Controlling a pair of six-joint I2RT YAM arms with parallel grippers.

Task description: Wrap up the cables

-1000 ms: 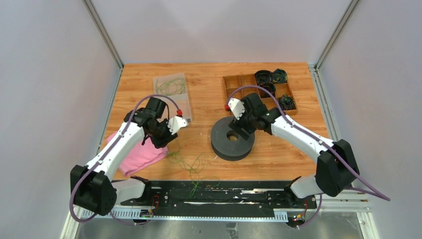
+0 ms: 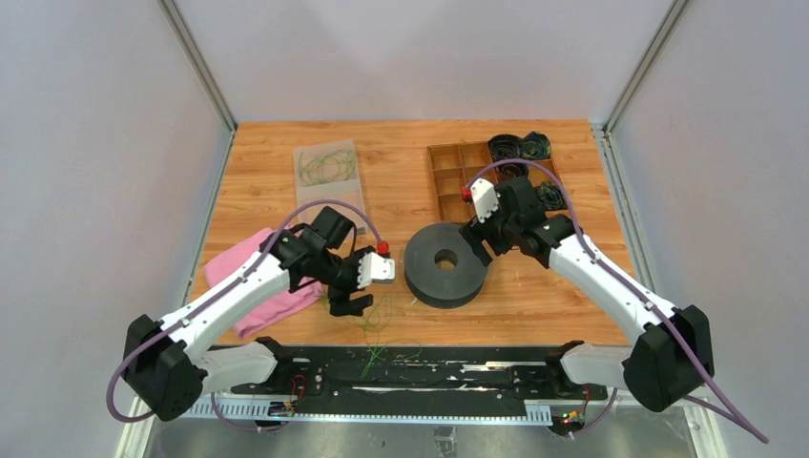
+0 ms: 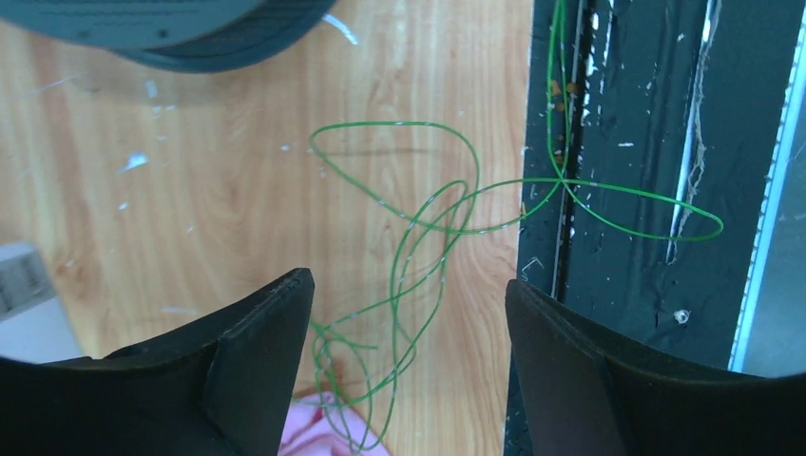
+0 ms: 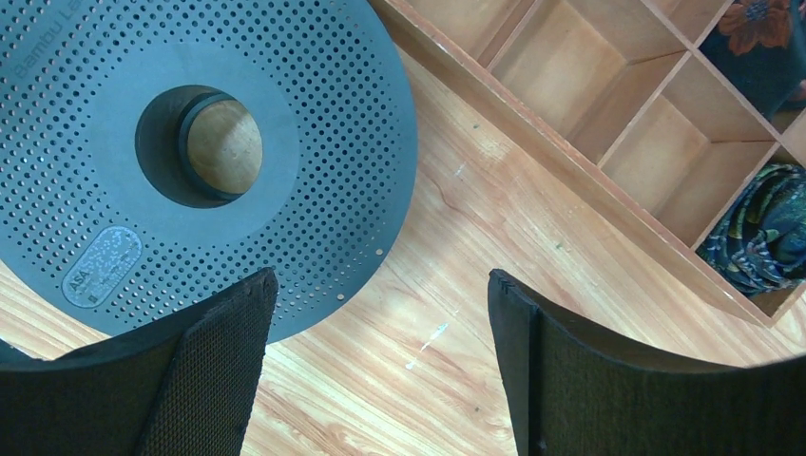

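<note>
Thin green cables (image 3: 428, 223) lie loosely tangled on the wood near the front edge, some reaching over the black strip. My left gripper (image 2: 351, 286) hangs above them, open, with nothing between its fingers in the left wrist view. My right gripper (image 2: 475, 243) stands open above the right part of the dark perforated spool (image 2: 434, 281), whose round hole shows clearly in the right wrist view. More pale green cable (image 2: 324, 167) lies in a clear plastic box at the back left.
A pink cloth (image 2: 248, 310) lies at the left. A wooden compartment box (image 2: 444, 167) with several dark coils stands at the back right. Bare wood (image 2: 391, 153) shows at the back middle and the front right.
My left gripper has moved right and toward the front, over the cables, and now stands open. My right gripper has moved right, off the middle of the spool.
</note>
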